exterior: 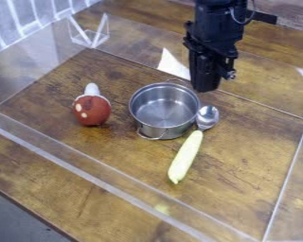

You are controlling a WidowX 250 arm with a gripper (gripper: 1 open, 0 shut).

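Observation:
My black gripper (pixel 207 76) hangs upright at the top, above and behind the steel pot (pixel 165 112); whether its fingers are open or shut is hard to tell. A silver spoon (pixel 207 117) lies just right of the pot. A pale yellow corn-like vegetable (pixel 186 157) lies in front of them, and a red spotted object (pixel 92 111) with a pale top sits left of the pot.
Clear low panels border the wooden table (pixel 91 180). White triangular pieces stand near the back, one behind the pot. The right and front of the table have free room.

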